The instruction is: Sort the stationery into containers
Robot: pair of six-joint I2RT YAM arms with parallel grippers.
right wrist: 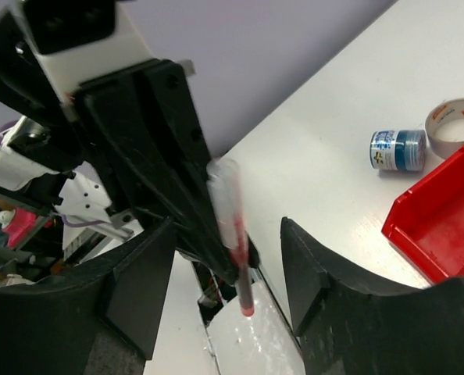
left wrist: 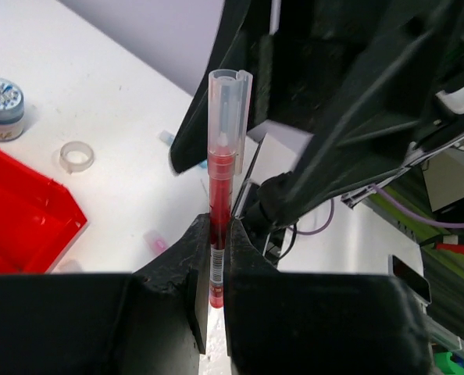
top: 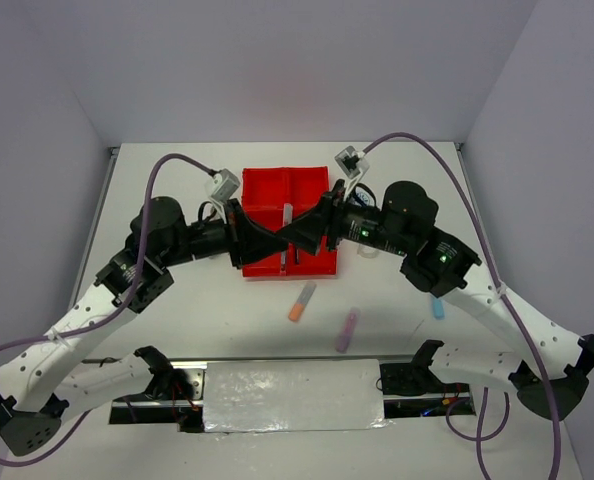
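A red pen with a clear cap (left wrist: 229,117) is held upright by my left gripper, shut round its lower barrel. In the right wrist view that pen (right wrist: 232,215) shows in the gap between the fingers of my right gripper, which is open. From the top the two grippers meet over the red divided tray (top: 267,187), hiding part of it. In front of the tray an orange-and-grey stick (top: 302,300) and a pink stick (top: 347,331) lie on the table.
A blue-labelled jar (right wrist: 397,150) and a tape roll (right wrist: 451,123) stand near the tray. Another small roll (left wrist: 76,156) lies on the table beside it. A blue item (top: 437,307) is at the right, under the right arm. The front left of the tabletop is clear.
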